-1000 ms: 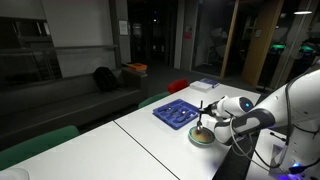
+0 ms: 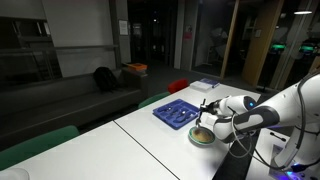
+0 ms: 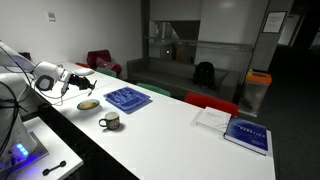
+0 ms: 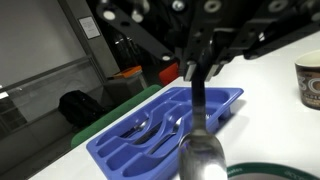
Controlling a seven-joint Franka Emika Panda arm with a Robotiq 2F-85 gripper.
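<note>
My gripper is shut on the handle of a metal spoon (image 4: 203, 155), whose bowl end points down. In the wrist view, the green rim of a plate or shallow bowl (image 4: 265, 168) shows just beside the spoon. Seen from outside, this round dish (image 2: 201, 136) has something brownish inside and sits on the white table under my gripper (image 2: 207, 107). Behind it lies a blue cutlery tray (image 4: 150, 135) with several utensils in its compartments. The spoon does not touch the dish's contents.
A patterned mug (image 3: 112, 121) stands on the table near the dish. Two books, one white (image 3: 213, 119) and one blue (image 3: 248, 135), lie farther along. Chairs and a dark sofa (image 2: 70, 95) are beyond the table. Much of the white tabletop (image 2: 110, 150) is clear.
The arm has shifted slightly near the dish, with the spoon still in the gripper. The dish and the tray appear unmoved.
</note>
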